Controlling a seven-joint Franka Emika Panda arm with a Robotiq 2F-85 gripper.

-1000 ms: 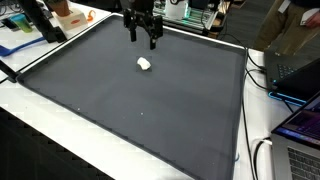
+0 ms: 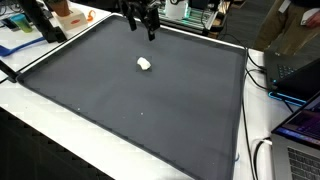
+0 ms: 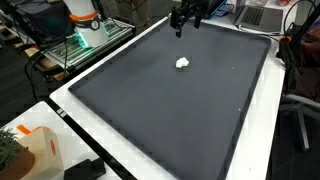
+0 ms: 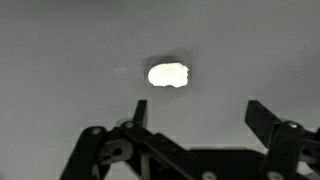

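A small white lump (image 2: 143, 64) lies on the dark grey board (image 2: 130, 105), towards its far side. In the wrist view the white lump (image 4: 168, 75) shows whole, a little above the middle, with bare board around it. My gripper (image 2: 142, 30) hangs above the board just beyond the lump, apart from it. Its two dark fingers stand wide apart at the bottom of the wrist view, nothing between them. From the other side, the gripper (image 3: 188, 28) appears above and behind the white lump (image 3: 182, 62).
The board is otherwise bare, with wide free room. A laptop (image 3: 262, 18) stands beyond one edge. Another laptop (image 2: 298, 158) and black cables lie along the right side. An orange and white object (image 3: 40, 148) and a plant pot (image 3: 12, 160) stand at the near left.
The white lump has not moved.
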